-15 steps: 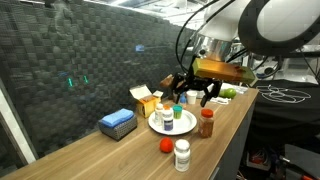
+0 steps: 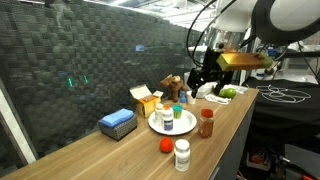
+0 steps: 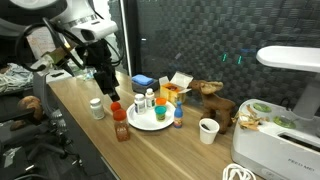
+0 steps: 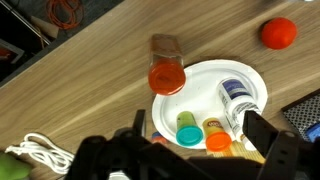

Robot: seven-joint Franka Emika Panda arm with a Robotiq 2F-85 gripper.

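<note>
My gripper is open and empty, high above the table in both exterior views. Below it stands a jar with a red-orange lid (image 4: pixel 167 76), just outside the white plate (image 4: pixel 204 73). On that plate are a white bottle (image 4: pixel 236 93), a teal-topped cup (image 4: pixel 188 132) and an orange-topped item (image 4: pixel 215 134). A red ball (image 2: pixel 166 146) sits beside a white-capped jar (image 2: pixel 182 155) towards the near side. In the wrist view, the fingers (image 4: pixel 140 122) frame the plate's lower edge, and part of the plate's contents is hidden by the gripper.
A dark grey box with a blue sponge on top, an open yellow carton (image 3: pixel 179 84), a blue bottle (image 3: pixel 178 115), a brown plush animal (image 3: pixel 212 103) and a white cup (image 3: pixel 209 131) stand around the plate. White cable (image 4: pixel 42 151) lies near the table edge. Bare wood shows at the table's left (image 2: pixel 90 160).
The arm has risen and drawn away from the plate over the last second, its gripper now higher in exterior view 1. The objects on the table have kept their places.
</note>
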